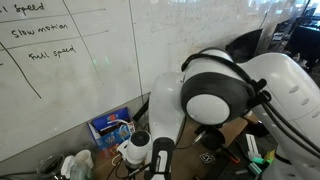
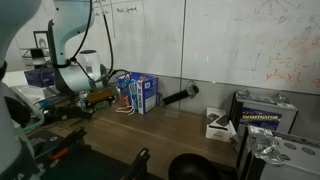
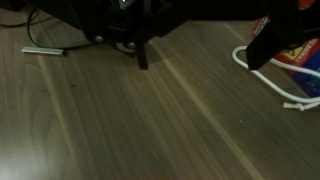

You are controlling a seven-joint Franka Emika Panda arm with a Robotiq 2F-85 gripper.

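My gripper is open, with its two dark fingers well apart and nothing between them. Below it, bare wood-grain table (image 3: 165, 115) fills most of the wrist view. A white cable (image 3: 268, 78) loops at the right of that view, in front of a blue and red box (image 3: 305, 60) cut off by the edge. In exterior view 1 the box (image 1: 108, 126) stands against the whiteboard, beside my white wrist; the fingers are hard to make out there.
A black pan (image 2: 190, 167), a small white box (image 2: 219, 124), a black cylinder (image 2: 181, 95) and a Dominator box (image 2: 258, 116) stand on the table. A small metal bar (image 3: 44, 51) lies at upper left in the wrist view. Mid-table is mostly clear.
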